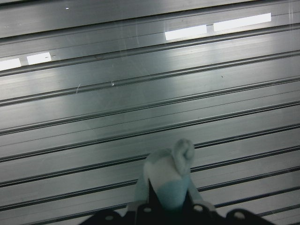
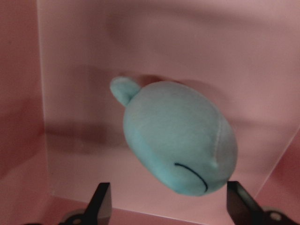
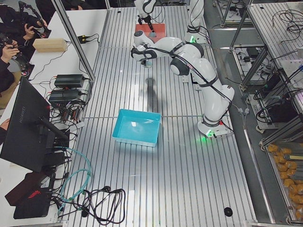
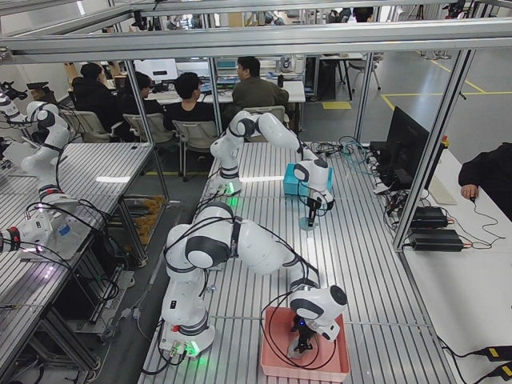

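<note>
My left gripper is shut on a light blue and white plush toy (image 1: 171, 187), held over bare slatted metal in mid table. My right gripper is down inside a pink bin (image 4: 272, 360) at the near end in the camera right view, open, its fingers at the near side of a light blue plush toy (image 2: 173, 131) with a dark stitched line, lying on the bin floor. The toy's near edge is between those fingers.
A turquoise bin (image 3: 136, 126) stands empty on the table. Cables (image 3: 99, 203), a monitor (image 3: 28, 123) and power boxes (image 3: 66, 87) lie along one side. The middle of the table is largely clear.
</note>
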